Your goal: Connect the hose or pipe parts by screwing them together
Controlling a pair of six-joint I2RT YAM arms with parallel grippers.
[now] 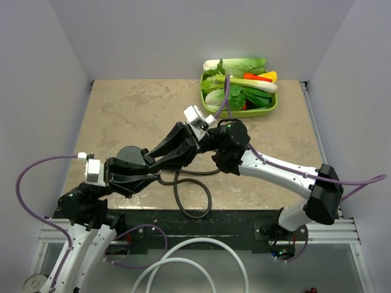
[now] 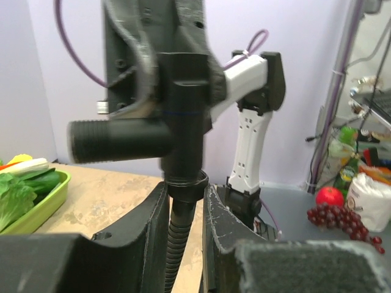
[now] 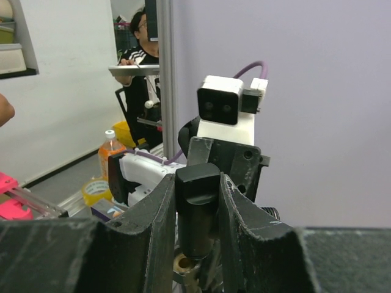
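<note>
The black hose (image 1: 201, 195) runs in loops on the table, rising to the two grippers, which meet above its left middle. In the left wrist view my left gripper grips a black ribbed hose end (image 2: 179, 244) just below a black fitting (image 2: 184, 140). In the right wrist view my right gripper holds a black blocky fitting (image 3: 197, 207) between its fingertips, close in front of the left gripper. In the top view a dark round disc (image 1: 130, 154) lies behind the grippers.
A green tray (image 1: 256, 112) of vegetables sits at the back right. The tabletop (image 1: 134, 104) is clear at the back left. White tubing (image 1: 232, 256) loops beyond the front edge.
</note>
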